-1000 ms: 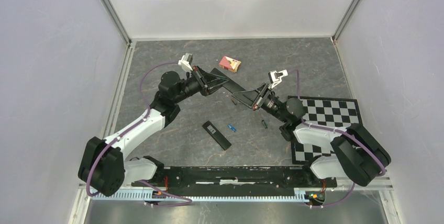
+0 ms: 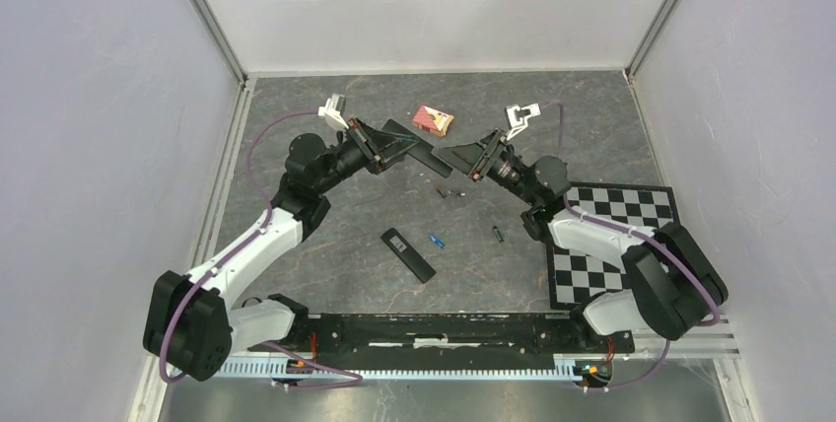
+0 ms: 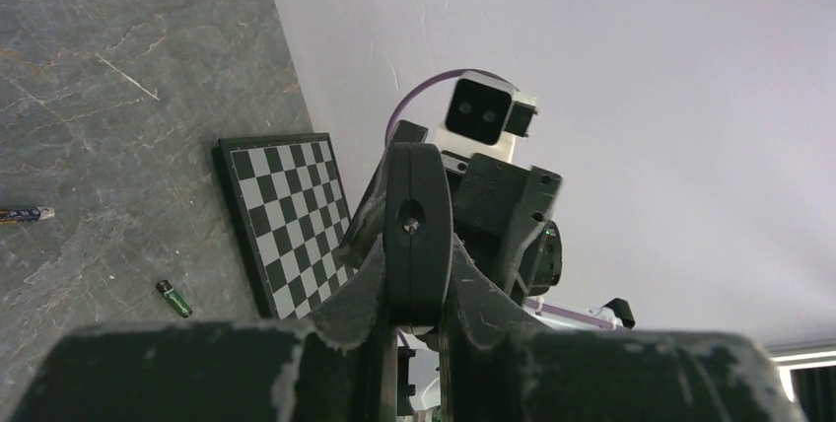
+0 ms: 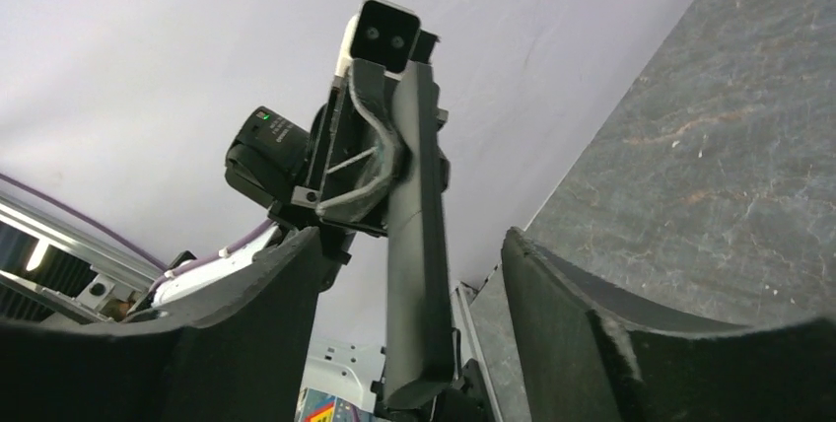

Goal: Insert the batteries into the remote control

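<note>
High over the middle of the table, my left gripper (image 2: pixel 387 146) is shut on the dark remote control (image 2: pixel 425 156), seen end-on in the left wrist view and upright in the right wrist view. My right gripper (image 2: pixel 456 163) faces the remote's lower end, part open, with the remote (image 4: pixel 416 294) showing between its fingertips; contact is not visible. On the table lie a flat dark piece with a label (image 2: pixel 414 262), probably a cover, a blue battery (image 2: pixel 437 241), a green battery (image 3: pixel 174 298) and small dark items (image 2: pixel 441 192) near the middle.
A red and yellow box (image 2: pixel 433 120) sits at the back middle. A checkered board (image 2: pixel 628 203) lies at the right under the right arm. Walls bound the left, back and right; the front left of the table is free.
The left gripper and remote have shifted slightly left and back. My right gripper has moved toward the back, away from where it overlapped the remote's end.
</note>
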